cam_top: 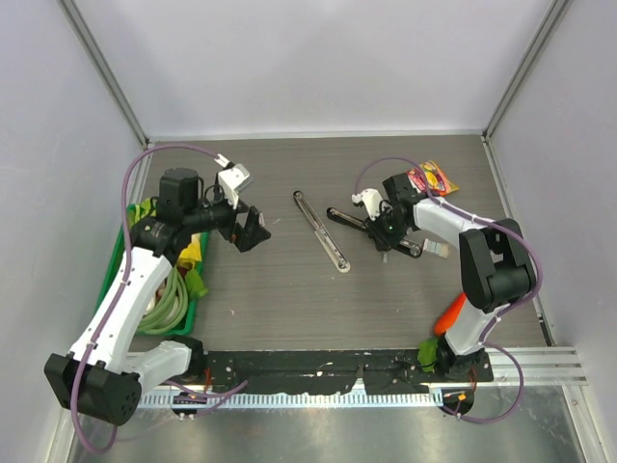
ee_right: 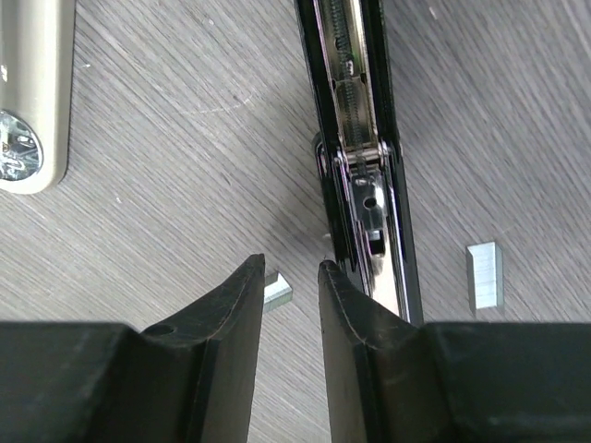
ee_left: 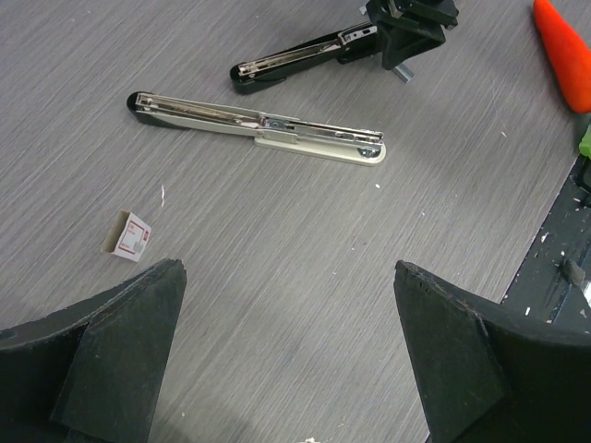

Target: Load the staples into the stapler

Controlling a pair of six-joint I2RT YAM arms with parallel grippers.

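The opened black stapler (cam_top: 410,249) lies at right on the table, its rail facing up in the right wrist view (ee_right: 355,138). Close beside it lies a short staple strip (ee_right: 277,292), visible through the gap between my right gripper's fingers. The right gripper is partly open, pointing down at the strip; whether the fingers touch it cannot be told. A cream stapler (ee_left: 268,125), also opened out, rests at mid-table. Over the table's left side, my left gripper is wide open and empty.
More staple strips (cam_top: 436,248) lie right of the black stapler. A small open box (ee_left: 129,236) is near the left gripper. A snack bag (cam_top: 434,179), an orange carrot (cam_top: 453,311) and a filled green bin (cam_top: 109,265) sit around the edges. The table's front middle is clear.
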